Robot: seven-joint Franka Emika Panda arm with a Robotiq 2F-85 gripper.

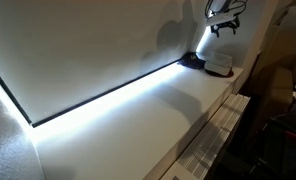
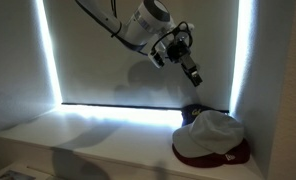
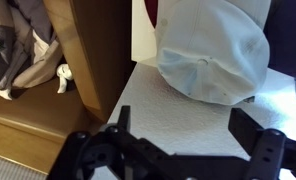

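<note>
My gripper is open, with nothing between its widely spread fingers. In the wrist view a pale grey-white cap (image 3: 210, 55) lies just beyond the fingertips, its rounded crown facing me. Exterior view 2 shows the same cap (image 2: 210, 133), which has a dark red brim, at the right end of the white ledge (image 2: 98, 135). Behind it sits a dark cap (image 2: 191, 112), partly hidden by the pale one. The gripper (image 2: 194, 75) hangs in the air above both caps, apart from them. In exterior view 1 the gripper (image 1: 225, 32) is high over the far end.
A white wall with a bright light strip (image 1: 118, 98) along its foot backs the ledge. Most of the ledge surface (image 1: 138, 125) is bare. Below its front edge are a slatted white radiator or grille (image 1: 213, 140) and a brown box (image 3: 83, 50) with cloth beside it.
</note>
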